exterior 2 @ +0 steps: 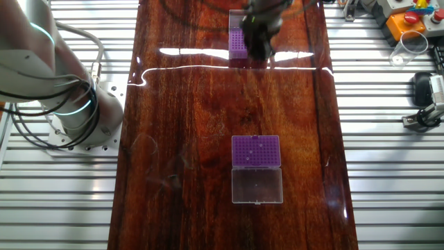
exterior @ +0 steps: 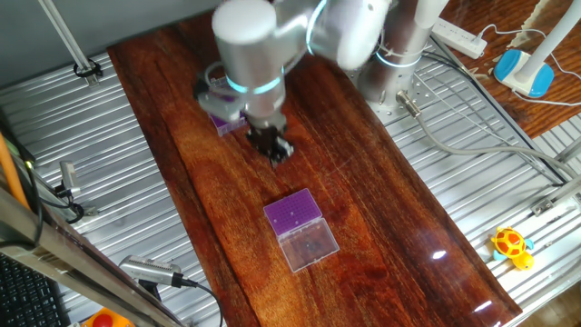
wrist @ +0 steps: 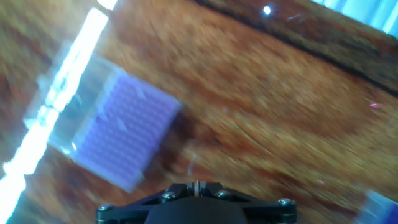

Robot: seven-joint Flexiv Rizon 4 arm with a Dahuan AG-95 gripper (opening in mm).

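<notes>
My gripper (exterior: pixel 278 158) hangs blurred above the wooden table, between two purple boxes with clear lids laid open. In the wrist view its fingertips (wrist: pixel 193 188) meet at the bottom centre, with nothing showing between them. One purple box (exterior: pixel 293 212) lies nearer the table's middle, with a few small pale specks on its grid and its clear lid (exterior 2: pixel 257 186) flat beside it. The other purple box (exterior 2: pixel 238 44) is partly behind the arm in exterior view 1. It shows as a purple grid (wrist: pixel 129 129) at left in the wrist view, under a bright glare streak.
The bare wooden table (exterior 2: pixel 187 125) leaves free room around both boxes. Slatted metal surfaces (exterior: pixel 118 173) flank it. A toy turtle (exterior: pixel 510 243) and a camera-like device (exterior: pixel 152 271) sit off the wood.
</notes>
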